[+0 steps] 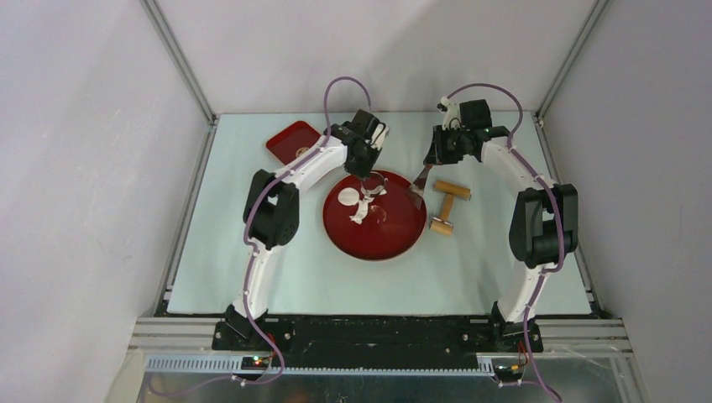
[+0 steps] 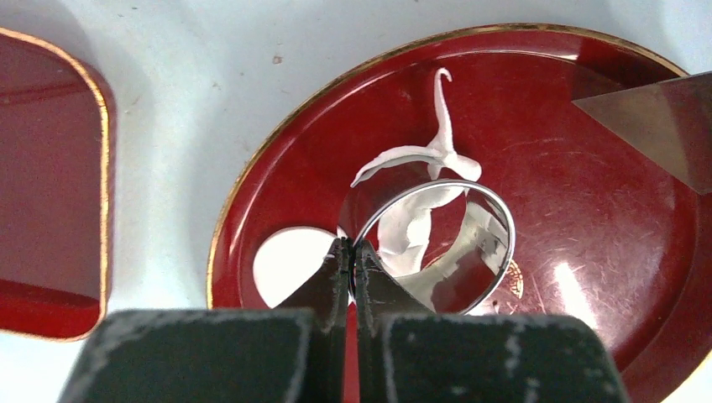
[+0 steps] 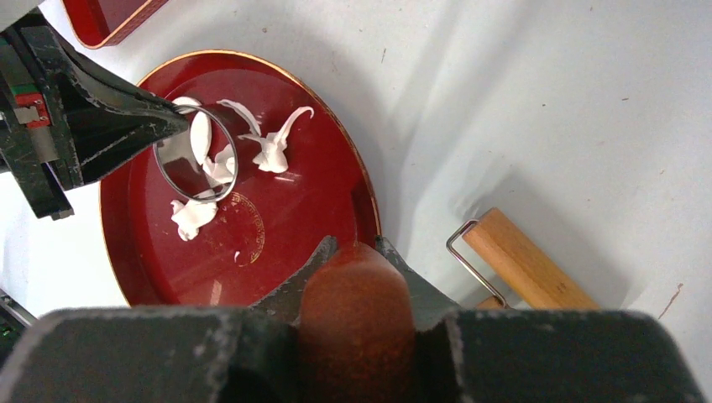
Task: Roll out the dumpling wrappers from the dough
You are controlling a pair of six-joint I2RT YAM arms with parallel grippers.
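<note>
On the red round plate lie a white dough disc and torn white dough scraps. My left gripper is shut on the rim of a shiny metal ring cutter, which is over the scraps beside the disc. My right gripper is shut on the wooden handle of a metal scraper, whose blade is over the plate's right side.
A wooden roller lies right of the plate. A small red tray sits at the back left, partly under my left arm. The front of the table is clear.
</note>
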